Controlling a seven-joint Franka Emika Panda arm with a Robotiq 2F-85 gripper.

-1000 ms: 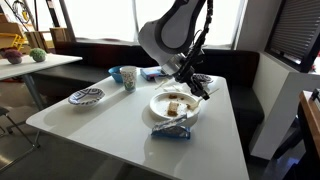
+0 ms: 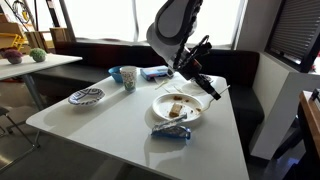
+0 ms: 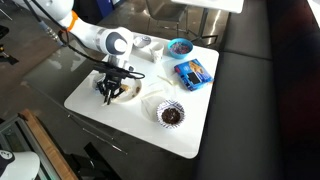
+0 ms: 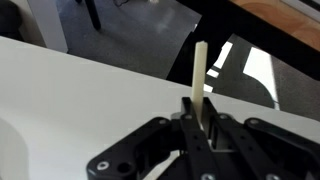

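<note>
In the wrist view my gripper is shut on a thin, pale stick-like utensil (image 4: 199, 72), which points up and away from the fingers. Exterior view 1 puts the gripper (image 2: 214, 94) above the right side of a white plate (image 2: 159, 101), with the pale utensil (image 2: 224, 90) showing beside the fingertips. A brown, bread-like piece (image 2: 177, 110) lies on the plate. From the other side, the plate (image 3: 134, 92) is partly covered by the arm. Which end of the utensil is held cannot be told.
A blue packet (image 2: 171, 131) lies in front of the plate. Farther left stand a patterned bowl (image 2: 86, 97), a patterned cup (image 2: 130, 80) and a blue bowl (image 2: 115, 75). A blue snack bag (image 3: 193, 73) lies toward the table's other side. The front left of the white table (image 2: 100, 130) is clear.
My gripper has shifted rightward in exterior view 1, toward the plate's right rim, and the arm has swung with it. The plate and packet have stayed in place.
</note>
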